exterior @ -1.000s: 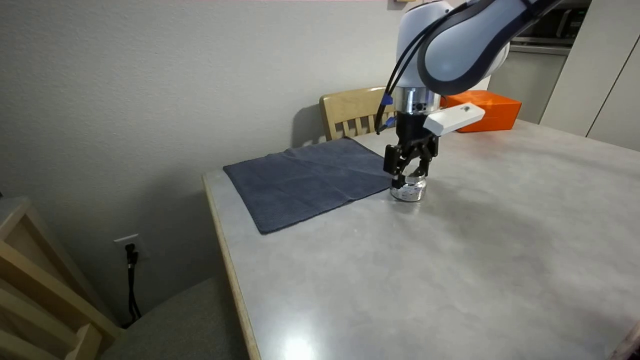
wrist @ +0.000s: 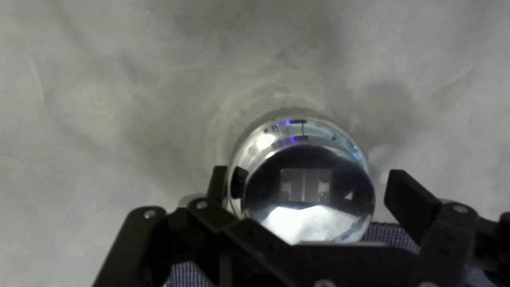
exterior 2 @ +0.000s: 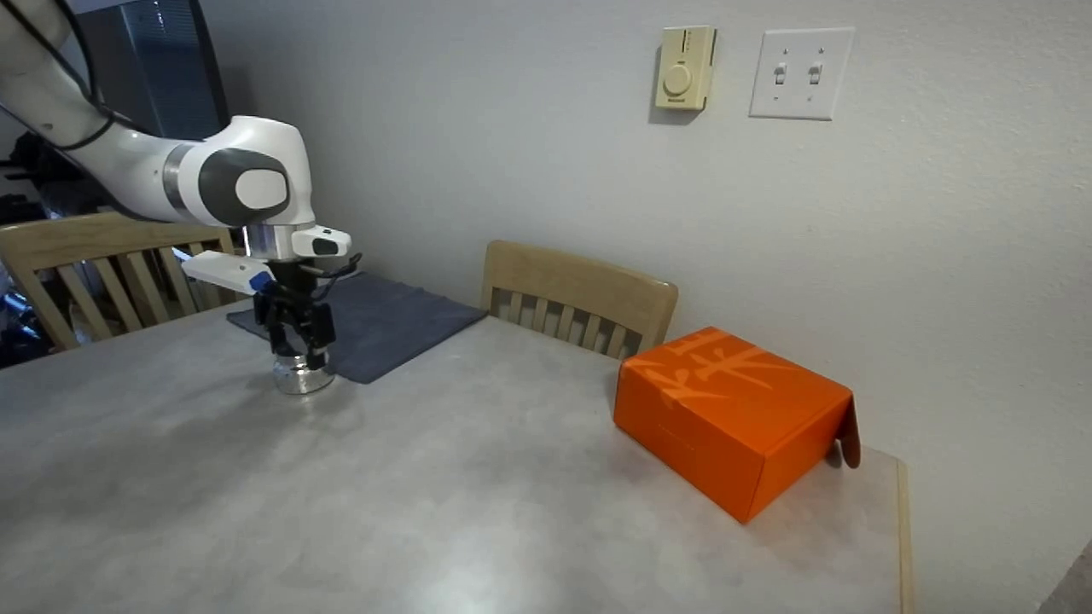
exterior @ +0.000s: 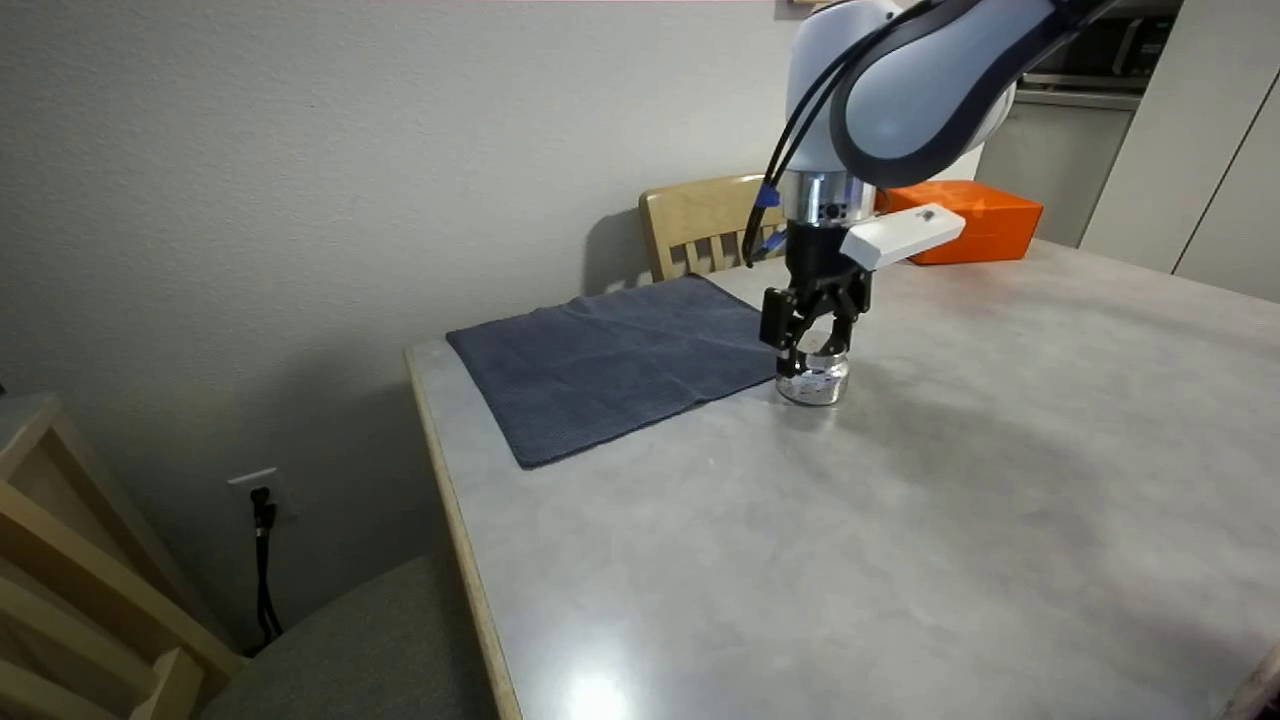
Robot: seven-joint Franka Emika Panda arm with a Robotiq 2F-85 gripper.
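A shiny silver metal container rests on the grey table, right at the near edge of a dark blue cloth. Directly over it, pointing down, is my gripper. In the wrist view the round, mirror-like top of the container lies between the two black fingers. The left finger is at or very close to the container's side, while a small gap separates the right finger from it. My fingers stand open around it. Whether the left finger touches cannot be told.
In exterior view 2, an orange box sits on the table's far right corner. A wooden chair is against the table's wall side. Most of the grey tabletop is bare.
My gripper is very slightly further to the left in exterior view 1 than a second ago, and so is the silver container. The cloth looks unchanged.
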